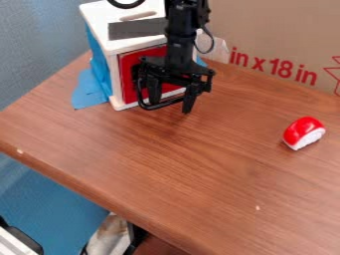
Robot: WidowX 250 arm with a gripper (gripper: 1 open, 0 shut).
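Observation:
The black gripper point(170, 98) hangs low over the back left of the wooden table, in front of a white box point(113, 22) with a red front panel point(130, 79), partly hiding that panel; whether it touches it, and how its fingers stand, I cannot tell. A red and white object point(303, 133) lies apart at the right of the table.
Blue material point(89, 92) lies beside the box's left side. A cardboard wall point(279, 45) stands behind the table point(159, 179). The middle and front of the table are clear. Below the left edge are a blue surface and some items.

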